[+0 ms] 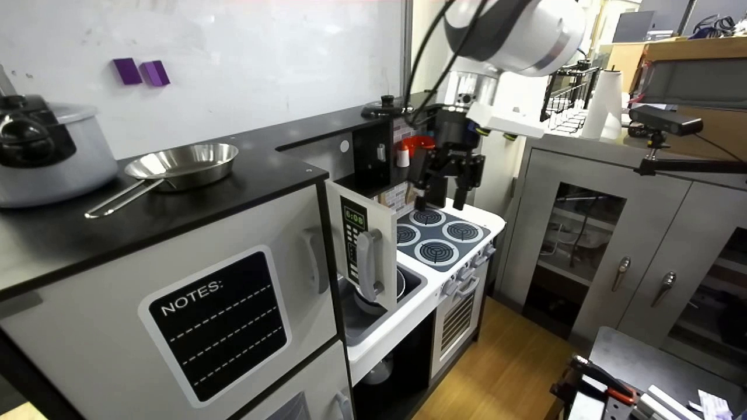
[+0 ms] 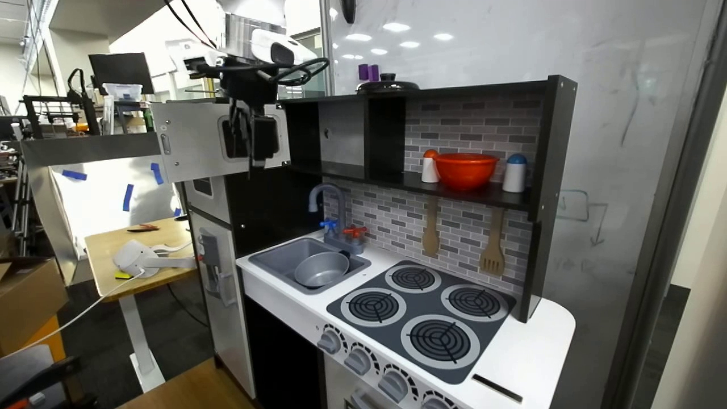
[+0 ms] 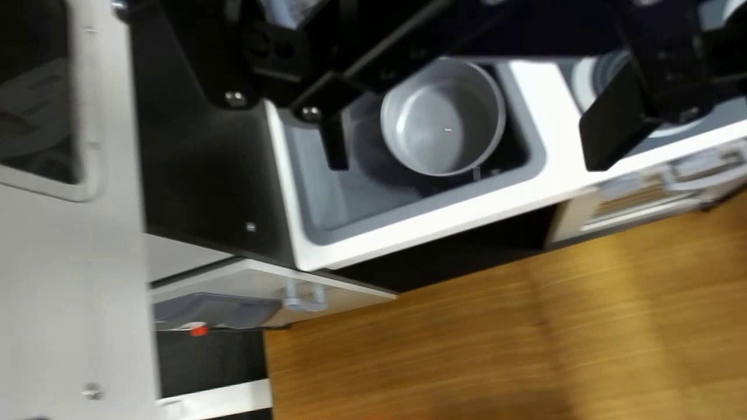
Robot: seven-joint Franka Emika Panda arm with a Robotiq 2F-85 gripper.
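Note:
The white toy microwave door (image 1: 360,245) stands swung out from the kitchen's upper shelf, its grey handle (image 1: 367,266) on the outer face. From behind, the open door (image 2: 194,140) and part of its dark window show in the second exterior view. My gripper (image 1: 439,199) hangs open on the inner side of the door, over the stove side, with nothing between its fingers. In the wrist view the gripper's fingertips (image 3: 336,147) are wide apart above the sink, while the door (image 3: 105,280) fills the left edge, separate from them.
A grey pot (image 2: 322,268) sits in the sink (image 2: 272,258). Beside it is the stove top (image 2: 422,320), bare. An orange bowl (image 2: 465,170) and shakers stand on the shelf; a steel pan (image 1: 183,164) rests on the left counter.

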